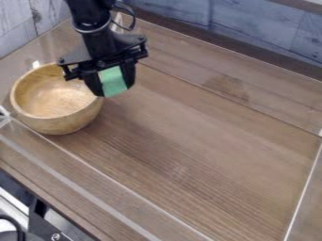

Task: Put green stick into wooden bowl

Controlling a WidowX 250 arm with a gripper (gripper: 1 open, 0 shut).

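Observation:
My gripper (108, 77) is shut on the green stick (115, 82), which hangs between the fingers. The stick shows as a short green piece with its lower end pointing down toward the viewer. Just left of it, the wooden bowl (23, 95) stands on the table, light tan and round. The gripper's left finger (77, 72) is over the bowl's right part, while the stick appears at or just beyond its right rim. Part of the bowl's far rim is hidden by the gripper. The bowl's inside looks empty where it can be seen.
A brown wooden table (189, 141) spreads out to the right and front, bare. Grey panels (258, 28) border the far side. Dark cables and hardware (25, 221) lie off the table's edge at the lower left.

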